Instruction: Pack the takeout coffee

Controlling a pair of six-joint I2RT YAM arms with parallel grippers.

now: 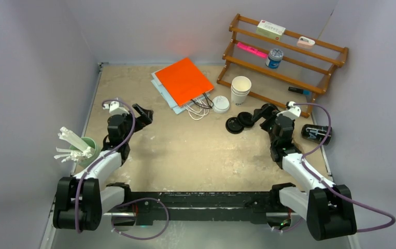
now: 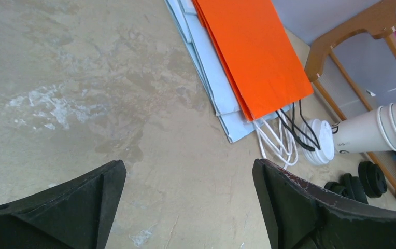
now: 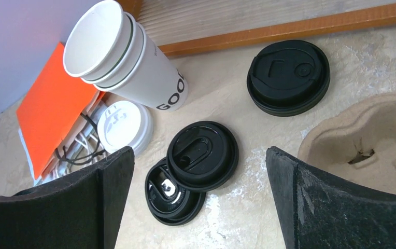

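An orange paper bag point(image 1: 184, 80) lies on pale blue bags at the back centre, with handles loose. Stacked white cups point(image 1: 240, 88) stand beside a white lid point(image 1: 220, 104). Black lids point(image 1: 234, 125) lie nearer; another black lid point(image 3: 287, 72) shows in the right wrist view, beside a cardboard cup carrier point(image 3: 356, 129), mostly hidden under the right arm from above. My left gripper point(image 1: 145, 115) hangs open and empty over the table's left side. My right gripper point(image 1: 260, 115) is open over the lids and carrier, nothing between its fingers.
A wooden rack point(image 1: 284, 70) with small items stands at the back right. A green container point(image 1: 89, 144) with white wrapped items is at the left edge, a black cylinder point(image 1: 316, 134) at the right. The middle of the table is clear.
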